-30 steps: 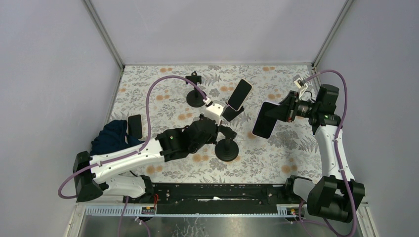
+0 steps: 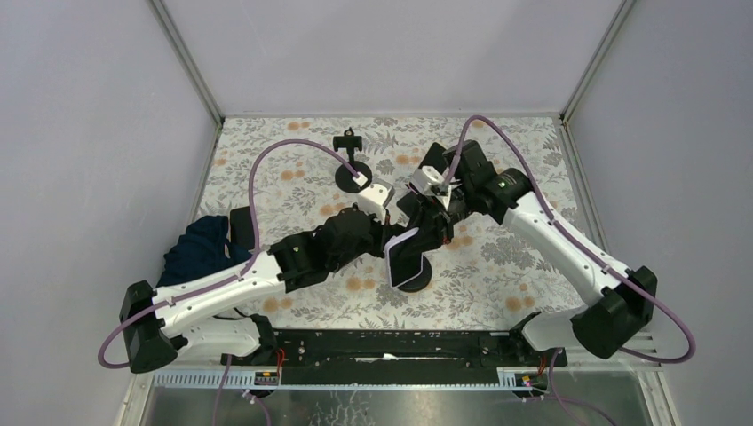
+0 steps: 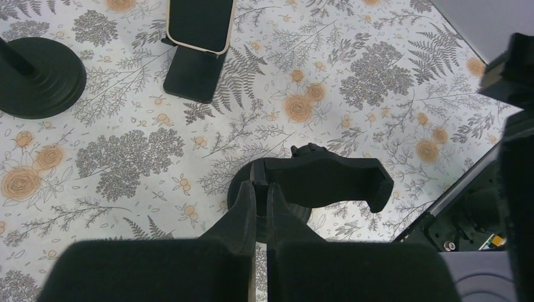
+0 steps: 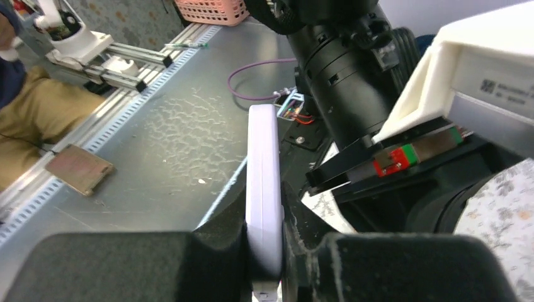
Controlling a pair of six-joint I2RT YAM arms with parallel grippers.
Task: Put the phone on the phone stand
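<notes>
My left gripper is shut on the upper part of a black phone stand (image 3: 327,182), which has a round base on the floral table. My right gripper is shut on a phone with a pale lilac edge (image 4: 263,176), seen edge-on in its wrist view. In the top view this phone (image 2: 406,260) is held over that stand, partly hiding it. Whether it touches the stand I cannot tell.
A second stand (image 2: 352,176) is at the back. Another phone (image 3: 198,19) rests on a low stand behind the grippers. At the left lie a dark cloth (image 2: 195,253) and a black flat item (image 2: 241,229). The back right of the table is fairly clear.
My right gripper has swung leftward with the phone, from the right of the table to over the stand. The left arm has shifted only slightly.
</notes>
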